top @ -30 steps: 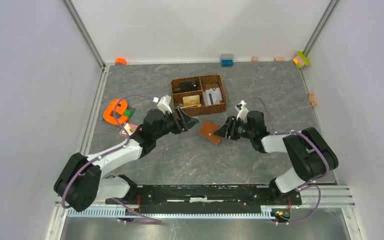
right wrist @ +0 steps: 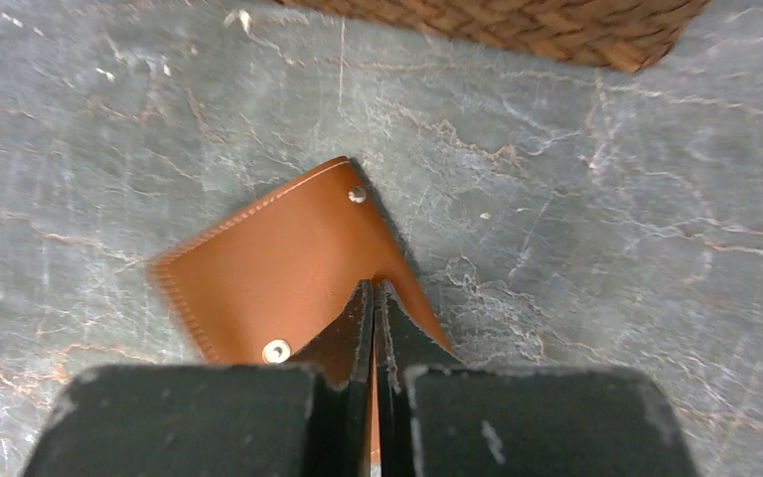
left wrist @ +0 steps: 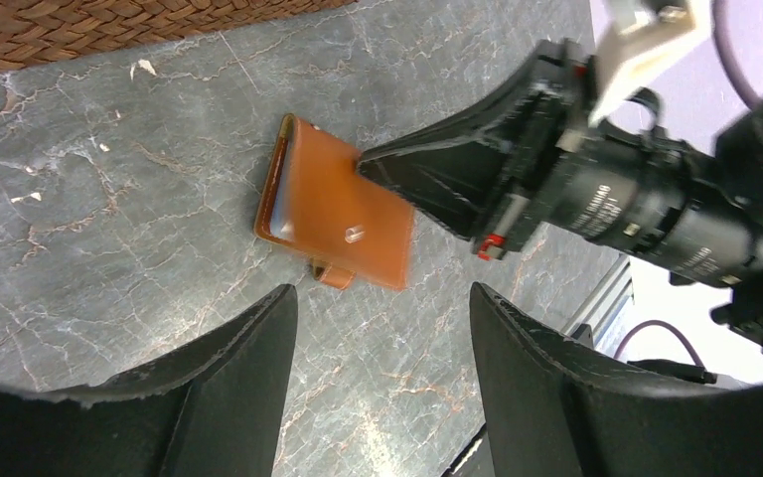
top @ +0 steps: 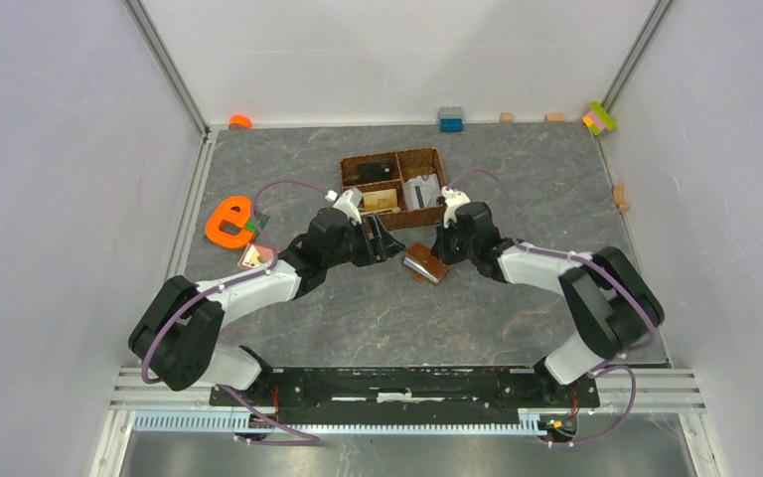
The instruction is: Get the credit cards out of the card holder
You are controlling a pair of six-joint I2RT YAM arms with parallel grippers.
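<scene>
The brown leather card holder (top: 429,260) lies on the grey marbled mat, a pale strip showing along its lower left edge. In the left wrist view the holder (left wrist: 343,209) is a little parted on its left side, with a bluish-white layer inside and a small strap below. My left gripper is open beside it, nothing between its fingers. The tips of my right gripper are together over the holder's leather (right wrist: 278,263), seemingly touching it near one edge. The cards themselves are mostly hidden.
Behind the holder stands a divided wicker basket (top: 412,220) with several items inside. An orange ring-shaped object (top: 221,221) and a picture card (top: 255,256) are at the left. Free mat lies in front of the holder.
The holder's left edge now shows a pale strip, where a flat brown face showed one second ago. My right gripper has moved left over the holder. The left one shifted slightly right.
</scene>
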